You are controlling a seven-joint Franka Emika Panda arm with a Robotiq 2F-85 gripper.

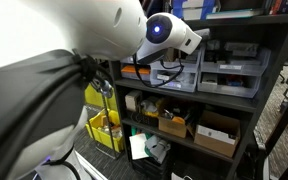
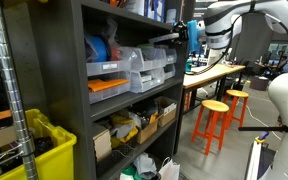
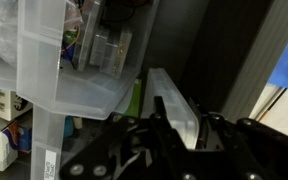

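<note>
A long pale white-grey item [image 3: 171,97] lies between the fingers of my gripper in the wrist view, pointing away from the hand. The fingers look shut on it, though dark finger parts cover its near end, and what it is cannot be told. In exterior view 1 my gripper [image 1: 192,42] is up by the upper shelf, in front of the clear drawers [image 1: 229,85]. Exterior view 2 shows the gripper [image 2: 171,38] small, near the far end of the shelving, above the clear bins [image 2: 144,80].
Dark shelving [image 2: 84,100] holds clear plastic bins close to the hand. Lower down are cardboard boxes [image 1: 217,133] and a yellow bin [image 1: 106,133]. A clear bin wall [image 3: 49,80] stands left of the gripper. Orange stools [image 2: 214,118] and a table are farther off.
</note>
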